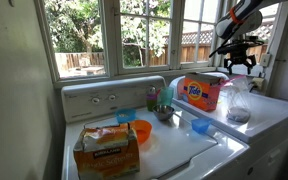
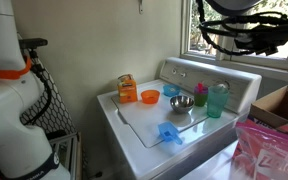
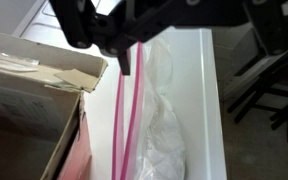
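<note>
My gripper (image 1: 241,68) hangs above the right-hand machine, its fingers open with nothing between them. Below it stands a clear plastic bag (image 1: 238,104) with something in its bottom. In the wrist view, the bag (image 3: 162,140) shows a pink strip along its top, under the dark, blurred fingers. Exterior view 2 catches the bag (image 2: 269,155) in the near right corner, with pink printing. Beside it is the orange Tide box (image 1: 199,92), its top open; the wrist view looks into this cardboard box (image 3: 29,95) at left.
On the left machine are a Kirkland box (image 1: 107,152), an orange bowl (image 1: 141,131), a metal bowl (image 1: 164,112), a blue scoop (image 1: 201,126) and a green pitcher (image 2: 217,100). Windows (image 1: 144,35) rise behind. The right machine's front edge (image 3: 213,120) drops to the floor.
</note>
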